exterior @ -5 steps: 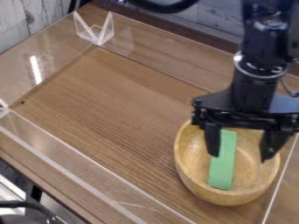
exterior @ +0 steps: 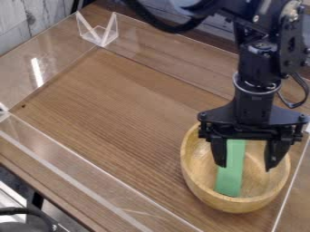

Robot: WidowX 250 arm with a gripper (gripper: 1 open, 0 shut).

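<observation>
My black gripper [exterior: 248,136] is open above a tan wooden bowl [exterior: 242,199] at the lower right, with its fingers spread over the bowl's rim area. A green block [exterior: 229,177] lies lengthwise inside the bowl, below the gripper. Its far end is partly hidden by the gripper, and I see nothing held between the fingers.
A clear wire or plastic holder [exterior: 100,27] stands at the back left. The wooden table [exterior: 109,109] is bare across the middle and left. Dark cables show at the lower left edge.
My gripper has lowered toward the bowl in the lower part of the view, turning slightly. The bowl and green block look unmoved.
</observation>
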